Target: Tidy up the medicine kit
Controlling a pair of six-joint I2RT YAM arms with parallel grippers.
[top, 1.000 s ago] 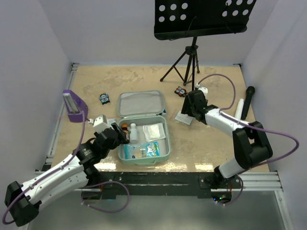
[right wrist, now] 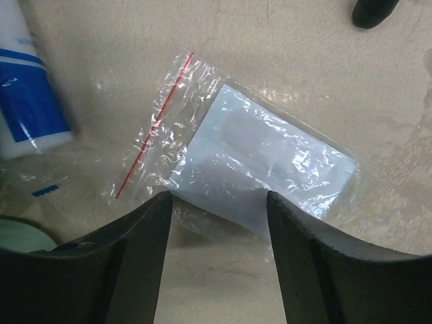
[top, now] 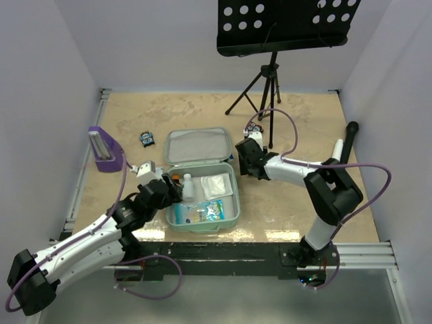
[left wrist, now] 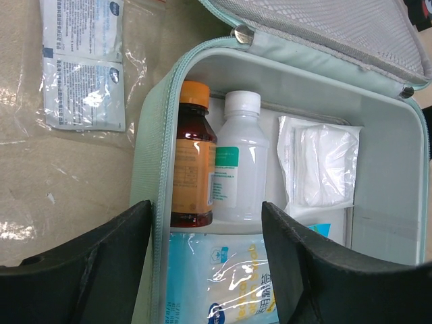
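The open mint medicine case stands in the middle of the table. Inside are a brown bottle with an orange cap, a white bottle, a white packet and a blue wipes pack. My left gripper is part open above the case's left wall, its fingers apart and nothing held. Beside the case on the left lies a clear bag with printed sachets. In the right wrist view a red-zip bag with a pale sachet lies flat beyond my right gripper, which is part open and empty.
A blue and white tube lies left of the sachet bag. The case's grey lid is folded back. Behind stands a music stand; a purple holder sits at the left. The front right table area is clear.
My right gripper has moved left toward the case, now covering the sachet bag in the top view. The left arm has barely shifted; the case and its contents look the same.
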